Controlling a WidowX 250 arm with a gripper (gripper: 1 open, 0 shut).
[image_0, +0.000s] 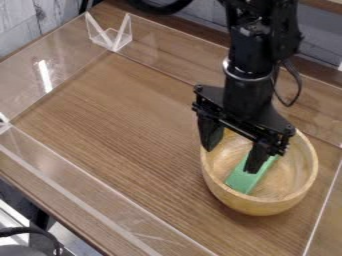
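Note:
My black gripper (241, 130) is in the middle-right, held over a cream oval bowl (261, 202). It is open, one finger reaching down at the bowl's left rim, the other toward its right side. A light green elongated object (247, 175) lies in the bowl, partly under the gripper; its upper end is hard to make out.
The wooden table (107, 140) is mostly clear to the left of the bowl. A clear plastic V-shaped item (110, 35) stands at the back left. Dark shapes sit at the lower left edge.

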